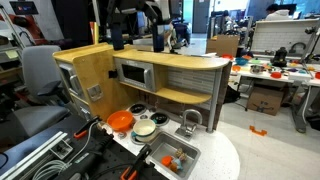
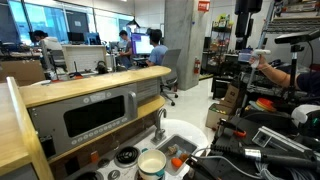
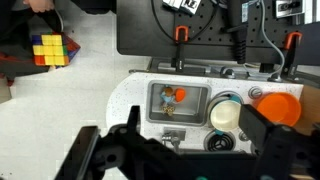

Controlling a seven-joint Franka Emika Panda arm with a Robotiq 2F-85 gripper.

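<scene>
High above a toy kitchen counter, my gripper stands open, its dark fingers wide apart and nothing between them. In exterior view 1 the gripper hangs at the top, well clear of the counter. Below it, the grey sink holds small orange and blue items; what they are is too small to tell. A cream bowl sits beside the sink, and an orange bowl stands farther along. The faucet rises behind the sink.
A wooden shelf unit with a microwave stands behind the counter. Black burners lie near the cream bowl. In the wrist view, a colourful cube is off to the left. White counter surface beside the sink is bare.
</scene>
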